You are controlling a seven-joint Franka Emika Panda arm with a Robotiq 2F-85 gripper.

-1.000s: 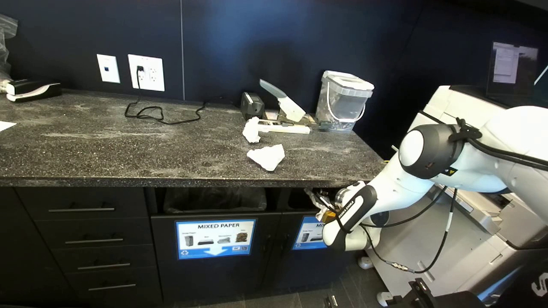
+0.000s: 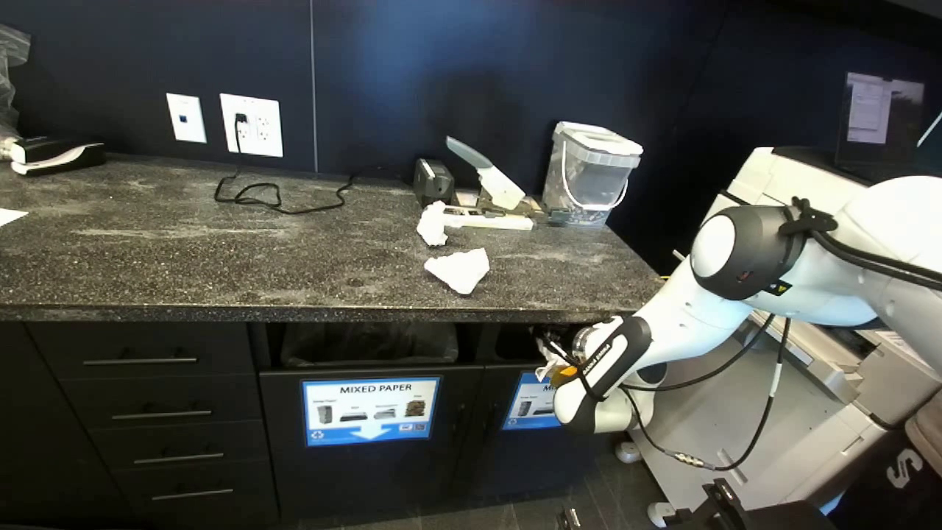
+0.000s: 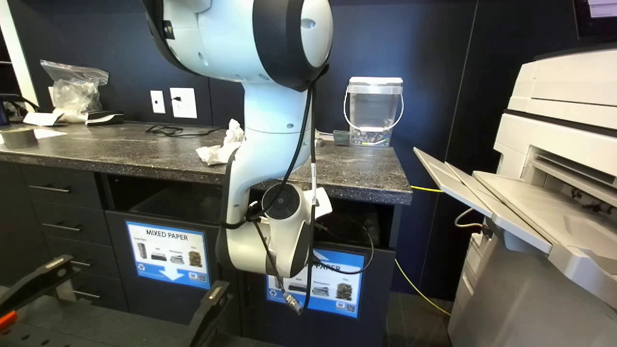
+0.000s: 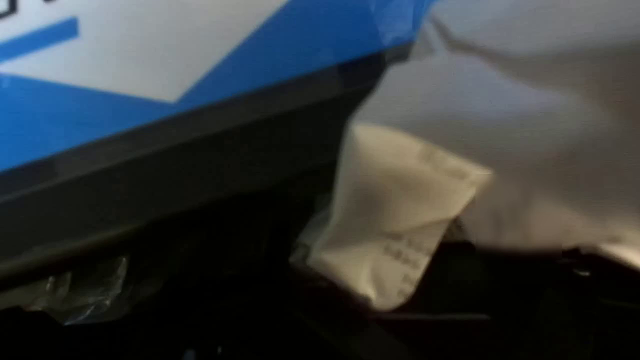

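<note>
My gripper (image 2: 553, 358) is at the mouth of the right-hand bin opening, under the counter's front edge. It is open, though the arm and white paper partly hide its fingers. In the wrist view, a large pale sheet of crumpled paper (image 4: 540, 138) fills the right side, with a smaller printed scrap (image 4: 390, 222) in front of it. In exterior view 2, a white piece of paper (image 3: 322, 202) shows beside the wrist. Two white crumpled papers lie on the counter: a front one (image 2: 461, 270) and a back one (image 2: 432, 224).
Behind the papers stand a large stapler (image 2: 494, 185) and a clear lidded bucket (image 2: 593, 172). The left bin opening (image 2: 371, 343) sits above a MIXED PAPER sign (image 2: 371, 411). A printer (image 3: 555, 162) stands to the right. Much of the counter's left half is clear.
The arm's elbow has shifted slightly to the right, while the gripper stays by the bin opening. White material beside the gripper sits a little lower. The counter papers have not moved.
</note>
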